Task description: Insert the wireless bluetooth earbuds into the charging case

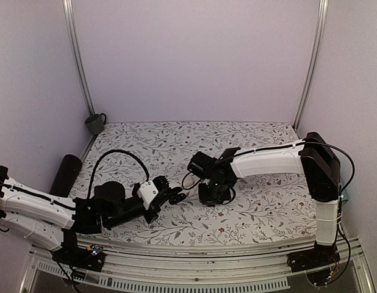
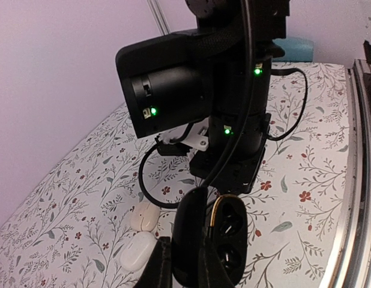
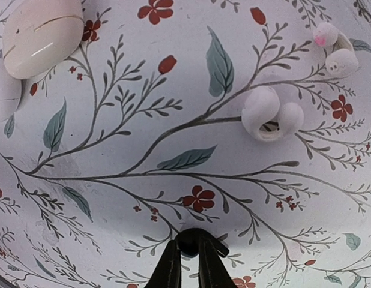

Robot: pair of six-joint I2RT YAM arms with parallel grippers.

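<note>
My left gripper is shut on the black charging case point(image 2: 230, 219), which stands open with its lid upright and its two wells showing. In the top view it is held just left of my right gripper point(image 1: 210, 198). In the right wrist view my right gripper is shut on a small black earbud point(image 3: 191, 239), seen over the patterned table.
A white case point(image 3: 41, 33) and another white item point(image 3: 2, 90) lie behind, with two white earbuds point(image 3: 269, 117) to their right. A grey mug point(image 1: 94, 125) and a black roll point(image 1: 68, 174) sit at the left edge.
</note>
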